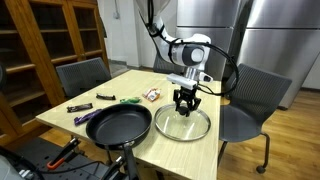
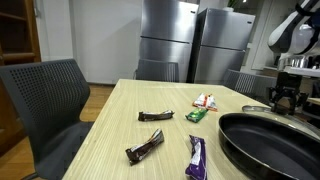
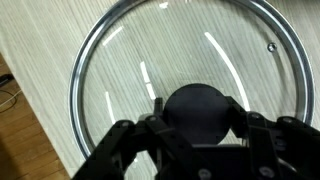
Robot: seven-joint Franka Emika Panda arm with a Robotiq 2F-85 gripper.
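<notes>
A clear glass lid with a metal rim [image 1: 205, 132] is on the right side of the table, beside a black pan [image 1: 118, 126]. From above, the wrist view shows the lid's round black knob [image 3: 196, 112] between the fingers. My gripper is shut on this knob. In the second exterior view the lid [image 2: 257, 109] shows beyond the pan [image 2: 270, 140], partly hidden under the gripper [image 2: 276, 103]. Whether the lid touches the table or hangs just above it, I cannot tell. The pan is uncovered and looks empty.
Dark wrapped bars [image 2: 145, 147], a purple packet [image 2: 196, 158], a green item [image 2: 197, 114] and a red-and-white packet [image 2: 205, 101] lie left of and behind the pan. Black chairs [image 1: 251, 104] stand around the table. The table's back middle is mostly clear.
</notes>
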